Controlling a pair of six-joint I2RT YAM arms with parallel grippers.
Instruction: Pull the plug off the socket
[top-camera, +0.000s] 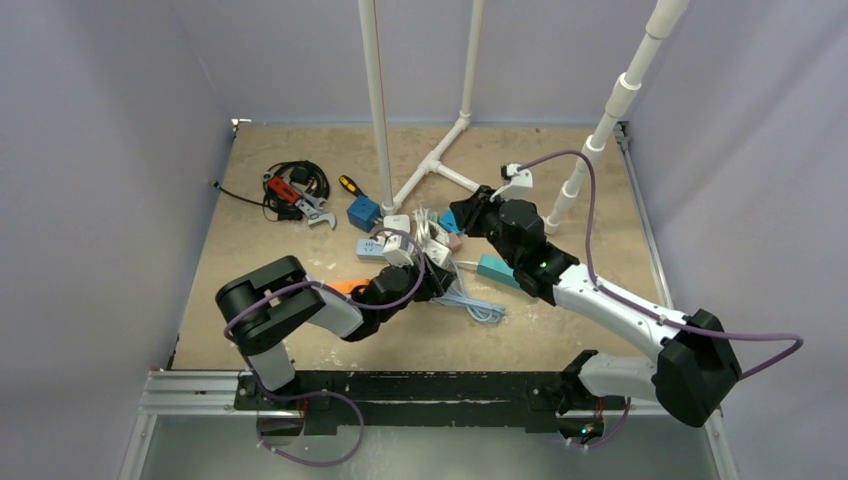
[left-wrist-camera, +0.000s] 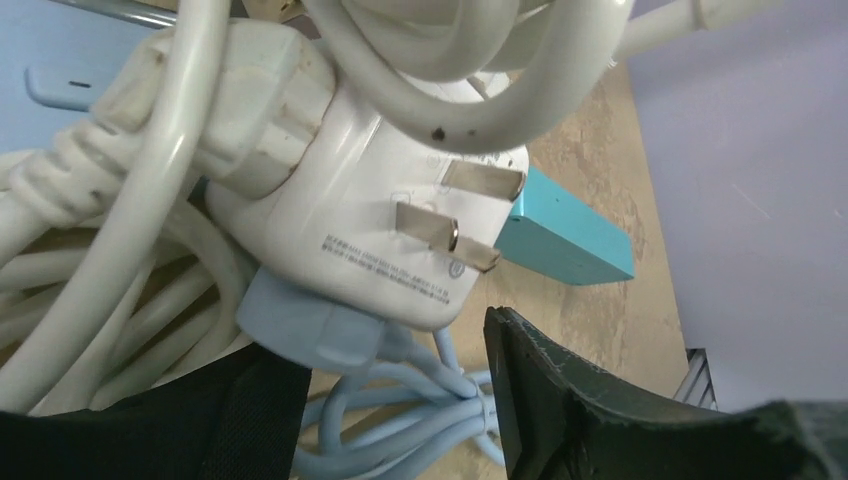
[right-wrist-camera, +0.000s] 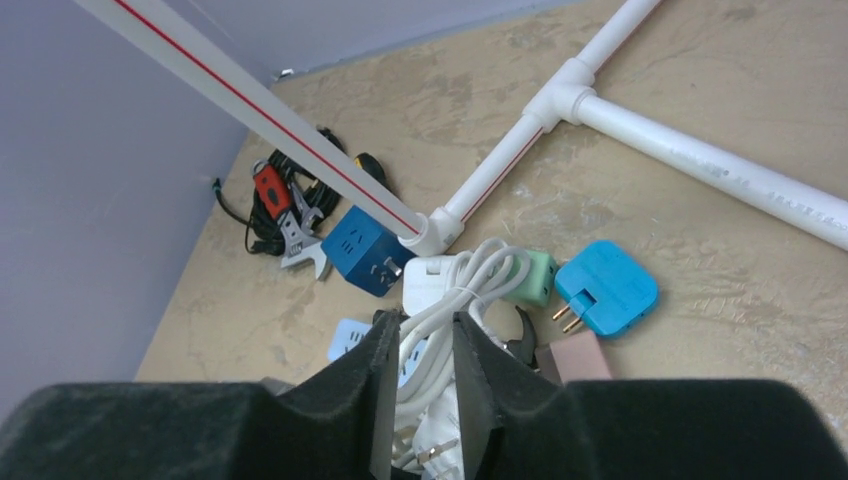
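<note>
In the left wrist view, a white plug (left-wrist-camera: 265, 105) on a thick cord sits against a white socket block (left-wrist-camera: 370, 215), whose metal prongs face the camera. A light-blue plug (left-wrist-camera: 310, 322) sticks out of the block's lower side. My left gripper stands open just short of the block, with blue cord visible beyond its gap. In the top view, the block (top-camera: 437, 253) lies beside that gripper, partly covered by it. My right gripper is open by a narrow gap, through which the white cord bundle (right-wrist-camera: 490, 262) shows farther off.
Around the block lie a blue cube (top-camera: 363, 212), a light-blue power strip (top-camera: 370, 249), a teal box (top-camera: 497, 269) and a blue adapter (right-wrist-camera: 607, 288). White pipes (top-camera: 430, 163) stand behind. Front table areas are clear.
</note>
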